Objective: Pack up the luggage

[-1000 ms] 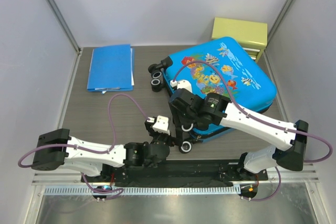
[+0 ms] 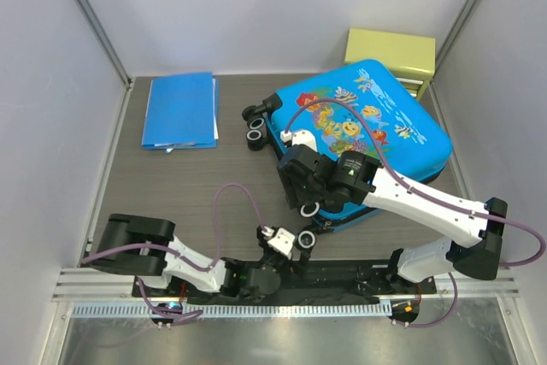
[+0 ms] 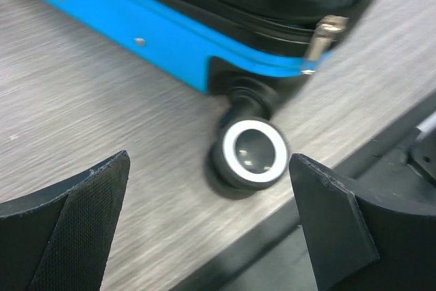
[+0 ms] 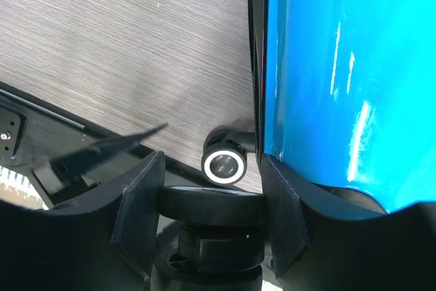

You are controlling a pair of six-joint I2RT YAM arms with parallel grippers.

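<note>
A blue suitcase [image 2: 393, 117] with printed fish lies on the right of the table, its wheels to the left and front. In the left wrist view its zipper pull [image 3: 320, 42] and front wheel [image 3: 248, 155] show between the open fingers of my left gripper [image 2: 286, 258], apart from them. My right gripper [image 2: 299, 190] is at the suitcase's left side; in its wrist view the blue shell [image 4: 340, 80] and dark zipper edge fill the right. A black wheel of the suitcase is between its fingers.
A blue folder [image 2: 178, 113] with papers lies at back left. A yellow box [image 2: 389, 50] stands behind the suitcase. The table's left middle is bare, and white walls enclose the sides and back.
My left arm has moved toward the front edge and right, its gripper lower in the top view. The right arm and suitcase have barely moved.
</note>
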